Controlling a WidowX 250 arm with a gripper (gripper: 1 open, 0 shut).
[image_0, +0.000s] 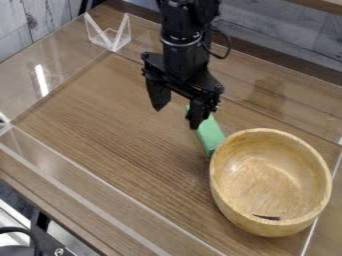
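Note:
My black gripper (181, 97) hangs over the middle of the wooden table, pointing down with its fingers apart. Just below and right of it lies a green object (209, 136), long and narrow, its upper end partly behind the gripper. A round tan bowl (269, 162) sits at the lower right, with a small dark object (267, 217) in its near part. I cannot tell how high the gripper is above the table.
A clear plastic item (107, 30) stands at the back left. The left and front of the table (107, 160) are bare. A raised clear plastic edge runs along the back right.

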